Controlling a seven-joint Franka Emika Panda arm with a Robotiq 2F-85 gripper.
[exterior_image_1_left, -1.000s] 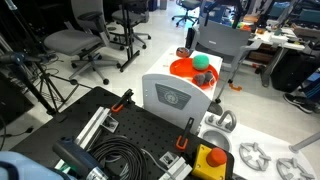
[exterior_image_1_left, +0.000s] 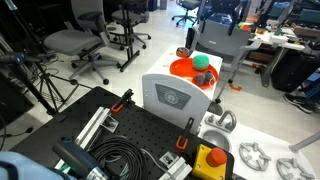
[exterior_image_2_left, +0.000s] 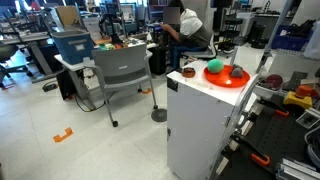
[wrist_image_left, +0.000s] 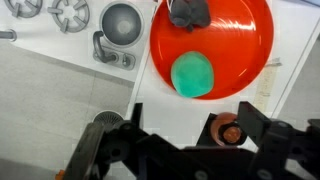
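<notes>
A red plate (wrist_image_left: 232, 55) lies on a white surface, also seen as the red plate (exterior_image_1_left: 180, 67) in exterior view 1 and the plate (exterior_image_2_left: 210, 75) in exterior view 2. On it rest a green round object (wrist_image_left: 192, 74) and a dark grey, crumpled-looking object (wrist_image_left: 188, 12), cut off by the wrist view's top edge. A brown round object (wrist_image_left: 229, 132) with something black around it sits beside the plate. My gripper is open above this surface, its dark fingers wide apart. Nothing is held between them. The brown object shows near the right finger.
A small sink (wrist_image_left: 122, 24) with a faucet (wrist_image_left: 104, 48) and stove burners (wrist_image_left: 68, 14) adjoin the plate's surface. In exterior view 1, a yellow block with a red top (exterior_image_1_left: 213, 158) stands in front, near coiled black cable (exterior_image_1_left: 118, 158). A grey chair (exterior_image_2_left: 122, 75) stands behind.
</notes>
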